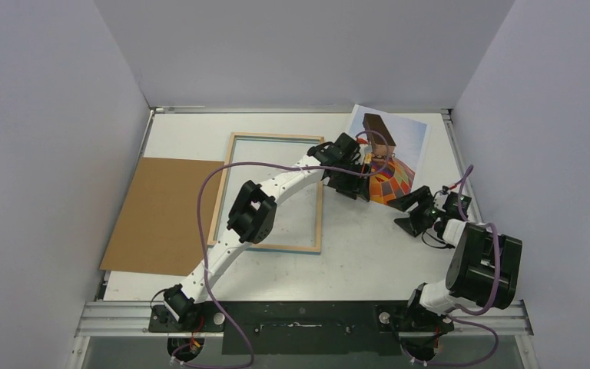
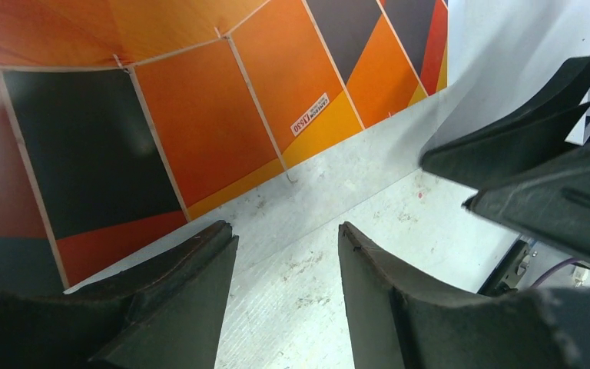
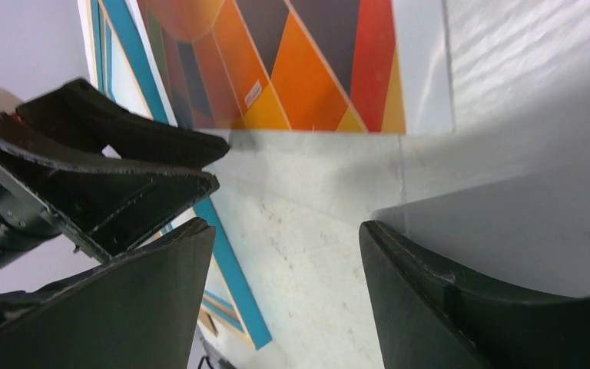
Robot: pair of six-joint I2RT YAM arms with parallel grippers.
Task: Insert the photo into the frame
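Observation:
The photo (image 1: 411, 142), a colourful balloon print, lies askew on the table at the back right. Left of it is the frame (image 1: 319, 223), flat with a wooden rim, partly hidden under my left arm. My left gripper (image 1: 369, 178) is at the photo's left side. In the left wrist view its fingers (image 2: 200, 269) stand apart, with the photo's white border and bare table seen beyond the gap. Near the photo's front corner, my right gripper (image 1: 399, 215) has its fingers (image 3: 184, 269) apart too. The photo's edge (image 3: 426, 84) lies ahead of them, and nothing shows gripped.
A brown board (image 1: 157, 215) lies at the table's left, against the frame. A purple cable (image 1: 292, 166) runs along my left arm. Side walls (image 1: 538, 138) bound the table. Bare table (image 1: 361, 261) is clear in front of the photo.

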